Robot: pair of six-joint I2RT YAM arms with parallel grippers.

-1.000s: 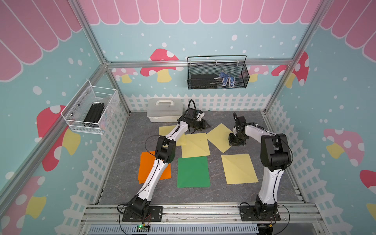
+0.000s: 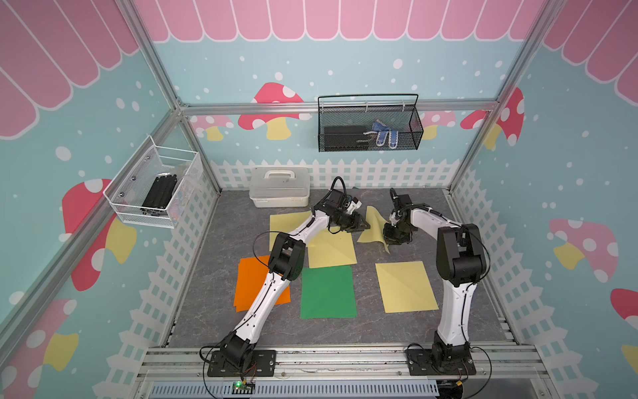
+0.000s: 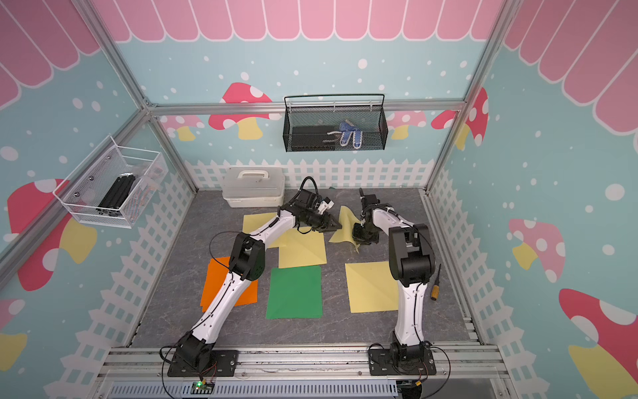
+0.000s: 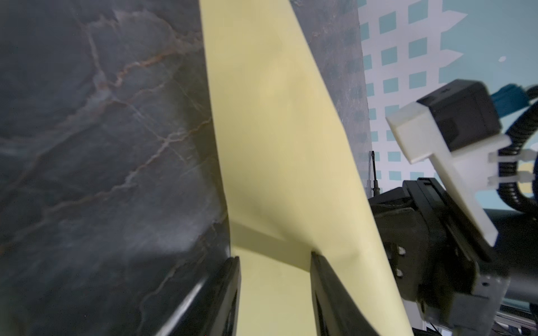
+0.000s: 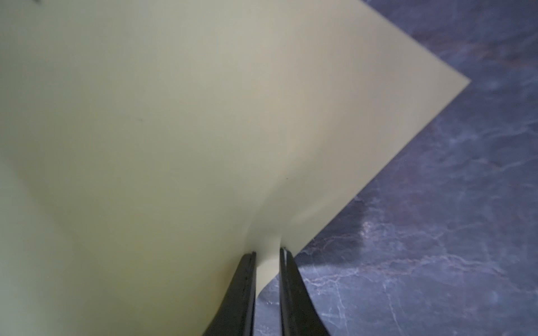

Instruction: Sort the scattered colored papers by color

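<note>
A curved, creased yellow sheet bridges the space between my two grippers. My right gripper is shut on its edge; one corner sticks out past the fingers in the right wrist view. At the sheet's left part is my left gripper, its fingers apart and the yellow paper showing in the gap. Two more yellow sheets overlap at left, partly under the left arm. Another yellow sheet lies flat at front right. A green sheet lies front centre, beside orange sheets partly covered by the left arm.
At the back left stands a lidded white box. A black wire basket hangs on the back wall, a white one on the left wall. A tool with an orange handle lies at far right. The back right table is bare.
The yellow sheet between the grippers lay flat and now bends upward and bunches. My left gripper moved right to meet it; my right gripper shifted slightly left.
</note>
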